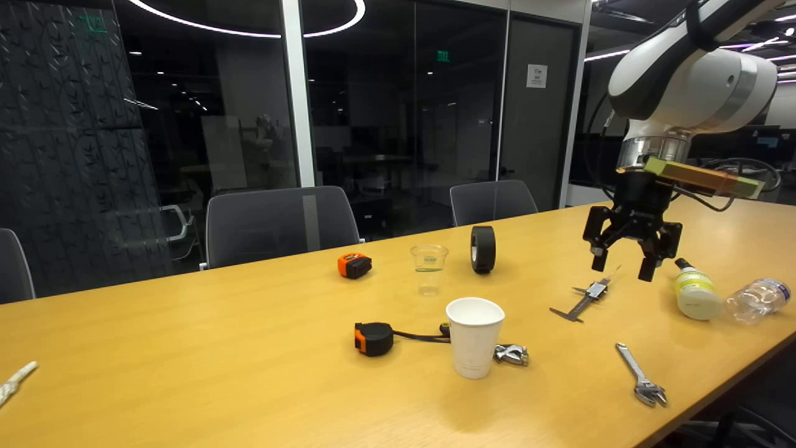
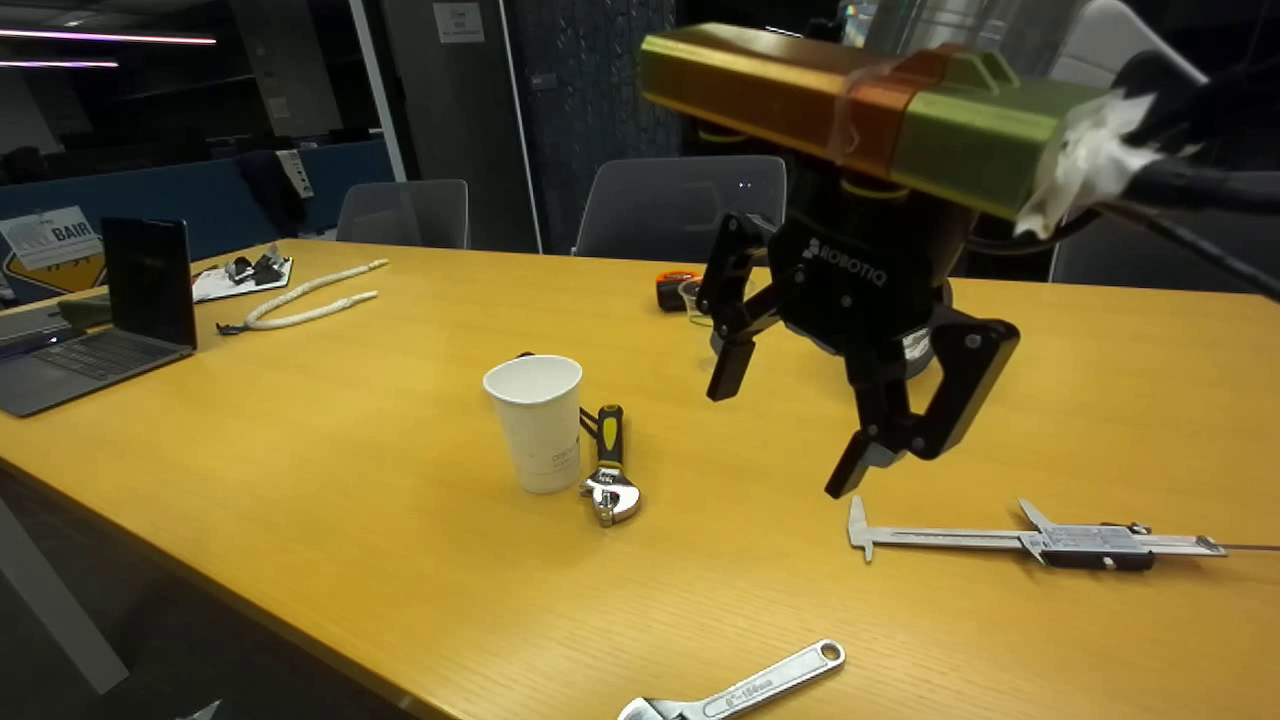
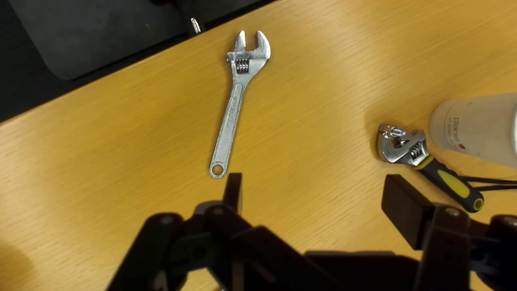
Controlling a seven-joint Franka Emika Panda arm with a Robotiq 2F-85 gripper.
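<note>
My gripper [image 2: 780, 438] hangs above the table, open, its fingers wide apart and nothing between them. In the wrist view the silver adjustable wrench [image 3: 228, 123] lies flat near the table edge, beyond the left finger. To the right, a second adjustable wrench with a black and yellow handle [image 3: 453, 184] rests beside the white paper cup [image 3: 477, 127]. The digital caliper [image 2: 996, 540] is on the table, to the right of and below my gripper in exterior view 2. The cup stands upright.
An orange tape measure [image 1: 354, 265], a clear cup [image 1: 429, 272] and a black tape roll [image 1: 482, 250] stand toward the back. A black tape measure [image 1: 374, 339] sits left of the paper cup. A yellow-labelled bottle [image 1: 696, 291] and a clear bottle [image 1: 758, 301] lie at right.
</note>
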